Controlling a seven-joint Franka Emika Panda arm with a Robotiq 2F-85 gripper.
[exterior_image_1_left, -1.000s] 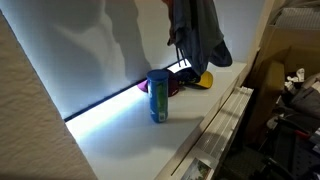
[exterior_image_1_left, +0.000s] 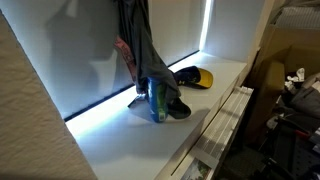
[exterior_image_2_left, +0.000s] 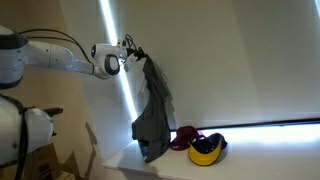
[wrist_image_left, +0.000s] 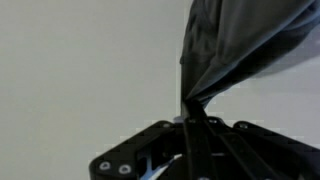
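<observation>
A dark grey garment (exterior_image_2_left: 153, 115) hangs long and limp from my gripper (exterior_image_2_left: 137, 53), high in front of the white wall. In the wrist view the cloth (wrist_image_left: 235, 45) is gathered to a narrow point at the fingertips, so the gripper is shut on it. Exterior view 1 shows the hanging garment (exterior_image_1_left: 145, 45) with a reddish strip along its left side. Its lower end reaches down to the shelf and partly covers a blue can (exterior_image_1_left: 157, 102). The gripper is out of that view.
A black and yellow cap (exterior_image_1_left: 194, 77) lies farther along the white shelf (exterior_image_1_left: 120, 145). Beside it in exterior view 2 is a maroon cap (exterior_image_2_left: 184, 138). The near part of the shelf is clear.
In exterior view 1 the garment has swung left, from in front of the caps to the blue can, and hangs lower. The black and yellow cap has come into clearer view.
</observation>
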